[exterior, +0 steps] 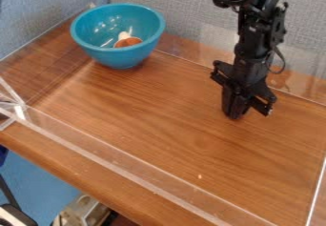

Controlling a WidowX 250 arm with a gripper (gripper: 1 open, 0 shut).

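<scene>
My black gripper (pixel 235 102) is low over the wooden table at the right of the camera view, its tip at or very near the surface; whether it is open or shut is hard to make out, and any object between the fingers is hidden. A blue bowl (pixel 101 51) sits at the back left, holding a small orange item (pixel 128 42) and some pale pieces.
The wooden table (pixel 152 144) is clear across its middle and front. Clear edging runs along its sides, with grey padded walls (pixel 185 10) behind and at left. Some equipment (pixel 79 213) lies below the front-left edge.
</scene>
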